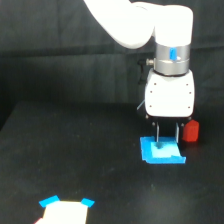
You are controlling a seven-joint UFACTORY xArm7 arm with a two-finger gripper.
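Observation:
The white robot arm hangs from the top right, with its gripper (pixel 167 130) pointing down over a pale square (pixel 165 150) edged with blue tape on the dark table (pixel 100 160). The two fingers stand apart, low over the square; whether anything thin is between them is hard to tell. A red object (pixel 191 131) stands just behind and right of the gripper, partly hidden by it.
At the bottom left, a second pale square (pixel 62 212) with blue tape at its corners is cut off by the frame edge. The left and middle of the table are otherwise clear.

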